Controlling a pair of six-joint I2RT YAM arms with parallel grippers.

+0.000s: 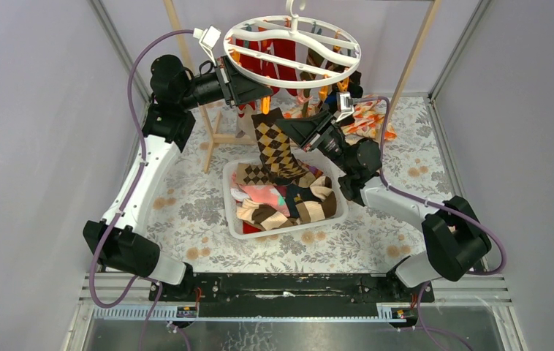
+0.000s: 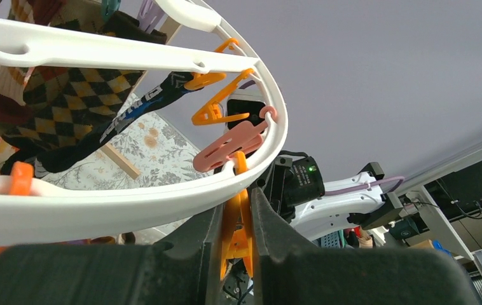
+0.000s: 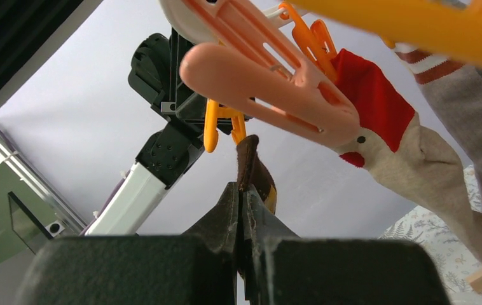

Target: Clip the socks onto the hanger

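Note:
The round white hanger (image 1: pixel 291 80) hangs at the top, with socks on coloured clips. My left gripper (image 1: pixel 261 93) is shut on an orange clip (image 2: pixel 238 232) at the hanger's front rim. My right gripper (image 1: pixel 281 121) is shut on a brown argyle sock (image 1: pixel 272 146), whose top edge (image 3: pixel 248 152) stands upright just below that orange clip in the right wrist view. A pink clip (image 2: pixel 229 146) sits beside the held clip, and a red-and-beige sock (image 3: pixel 378 114) hangs behind it.
A white bin (image 1: pixel 236 230) of loose socks stands below the hanger on the floral surface. The wooden stand (image 1: pixel 413 55) frames the back. The front left and right of the surface are clear.

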